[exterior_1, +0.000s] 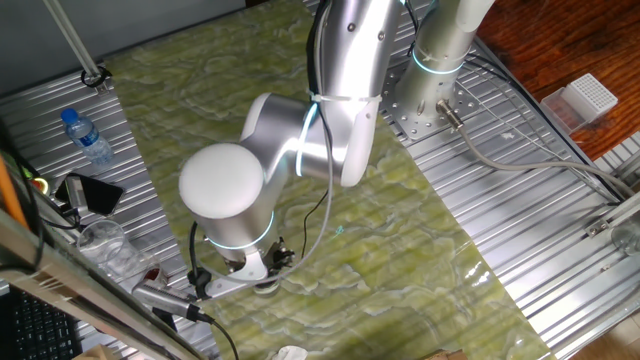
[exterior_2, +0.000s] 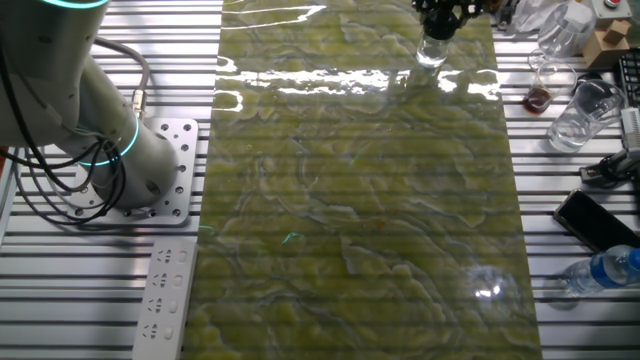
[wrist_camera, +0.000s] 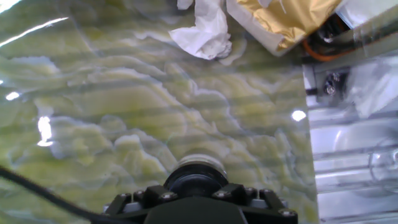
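My gripper (exterior_2: 440, 12) points down at the top edge of exterior view 2, close over the patterned green mat (exterior_2: 360, 200). Directly beneath it is a small clear jar (exterior_2: 432, 52), which looks to be at or near the mat surface. From the wrist, the jar's round black lid with a pale clear rim (wrist_camera: 200, 163) shows just beyond the gripper, whose dark linkages spread to both sides. Whether the fingers press on this jar is hidden. In exterior view 1 the arm's wrist covers most of the gripper (exterior_1: 275, 268).
Crumpled white tissue (wrist_camera: 202, 34) and a gold-and-white packet (wrist_camera: 289, 18) lie ahead in the wrist view. Beside the mat are clear cups (exterior_2: 588, 115), a phone (exterior_2: 597, 220) and a water bottle (exterior_2: 605, 270). A power strip (exterior_2: 165, 300) lies near the arm base. Most of the mat is bare.
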